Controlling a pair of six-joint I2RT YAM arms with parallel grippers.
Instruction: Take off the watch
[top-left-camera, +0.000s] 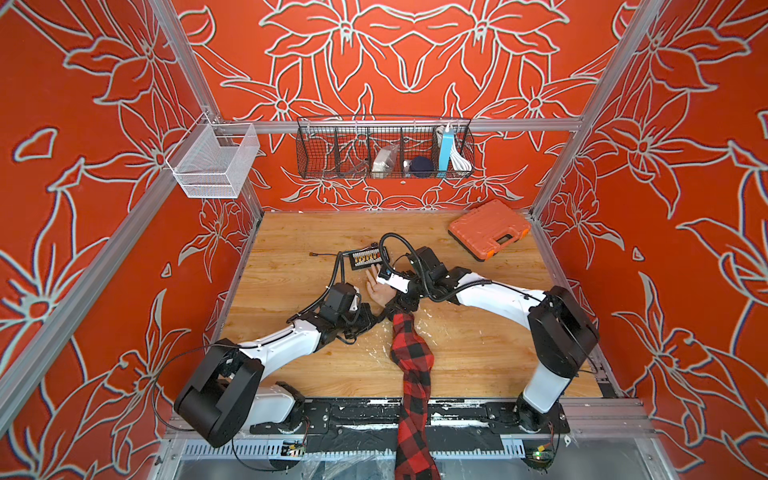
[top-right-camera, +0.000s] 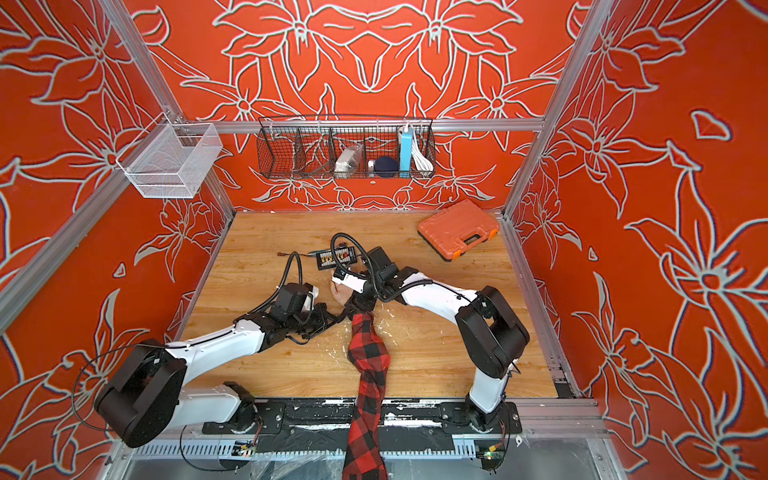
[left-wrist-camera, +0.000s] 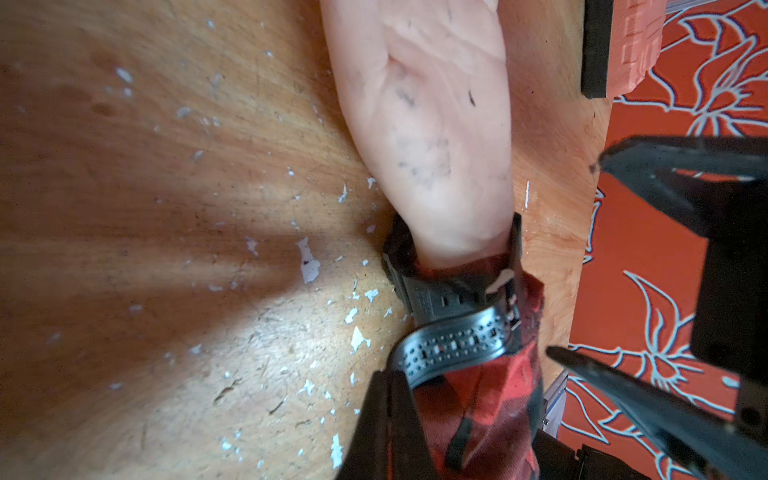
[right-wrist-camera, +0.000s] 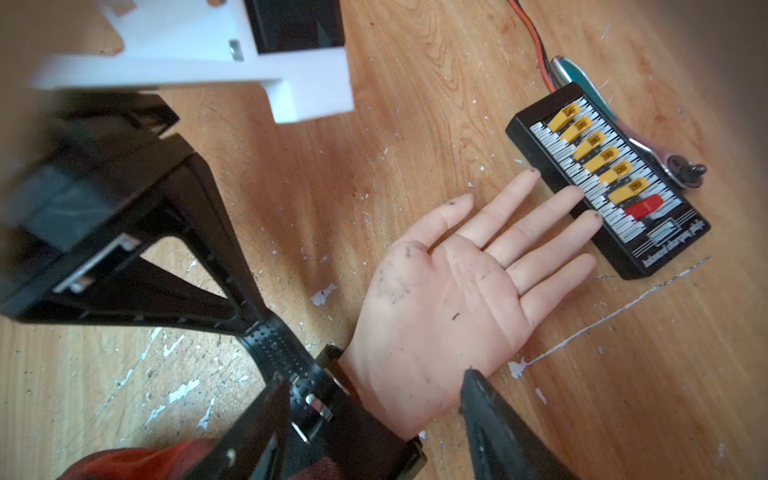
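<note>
A black watch (left-wrist-camera: 456, 296) sits around the wrist of a pale model hand (right-wrist-camera: 448, 320), which lies palm up. Its perforated strap (left-wrist-camera: 456, 345) is lifted out of the buckle side and curves toward the left, over the red checked sleeve (left-wrist-camera: 488, 400). My left gripper is shut on the strap's free end, at the fingertips. Over the wrist, my right gripper stands open, its fingers well apart. The buckle (right-wrist-camera: 317, 406) lies close to its left finger (right-wrist-camera: 260, 424); nothing is seen clamped between them.
Beyond the fingertips lies a black connector board (right-wrist-camera: 608, 176) with a tool beside it. An orange case (top-left-camera: 489, 229) rests at the back right. Wire baskets (top-left-camera: 384, 152) hang on the back wall. The table's left part is free.
</note>
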